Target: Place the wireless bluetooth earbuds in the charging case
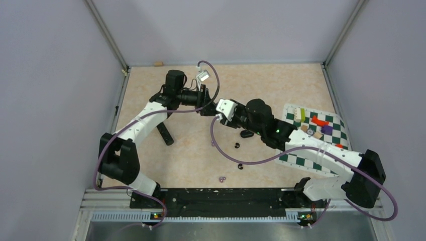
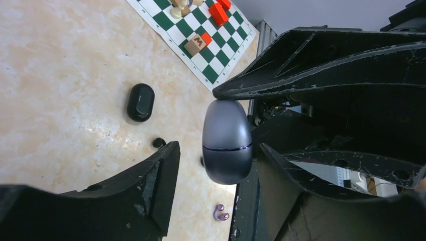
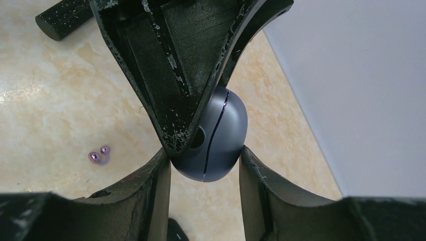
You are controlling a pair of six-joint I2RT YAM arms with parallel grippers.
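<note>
A dark grey charging case (image 2: 227, 140), closed along its seam, is held above the table. My right gripper is shut on it. The left gripper is part open, its fingers on either side of the case with a clear gap on one side. On the table, black earbuds (image 1: 237, 145) lie below the arms. A purple earbud rests closer to the front edge, and another purple one (image 1: 213, 143) sits near the middle. A black, closed case (image 2: 140, 102) stands on the table by itself.
A green chessboard sheet (image 1: 294, 159) with several blocks and small pieces covers the right side. A black bar (image 1: 165, 134) lies beneath the left arm. Both grippers are very close together over the middle; the back of the table is clear.
</note>
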